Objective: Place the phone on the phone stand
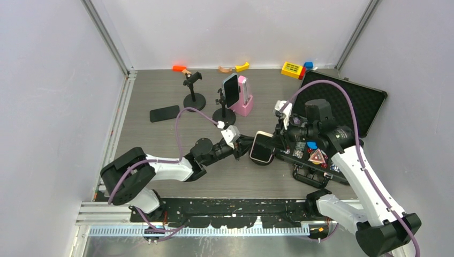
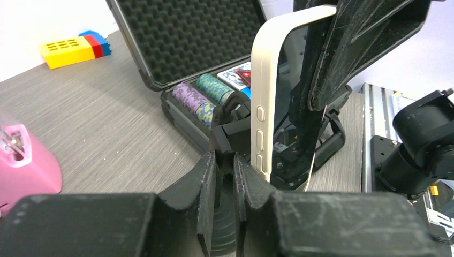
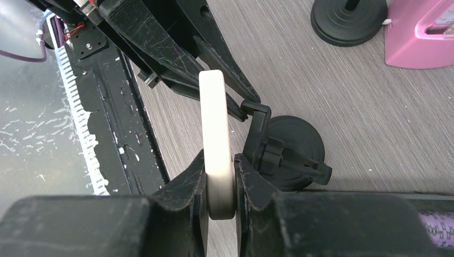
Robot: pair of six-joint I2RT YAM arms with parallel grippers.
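Note:
A cream-edged phone (image 1: 261, 148) is gripped by my right gripper, shut on it, just over a black phone stand (image 3: 292, 142). In the left wrist view the phone (image 2: 265, 91) stands upright. My left gripper is at the stand's upper part beside the phone, its fingertips close together on or at the holder; whether they grip it is unclear.
A pink holder (image 1: 242, 107), two other stands (image 1: 194, 100), one carrying a phone (image 1: 231, 88), and a dark phone (image 1: 164, 113) lie behind and left. An open case (image 1: 342, 101) with items is at the right. Table front-left is clear.

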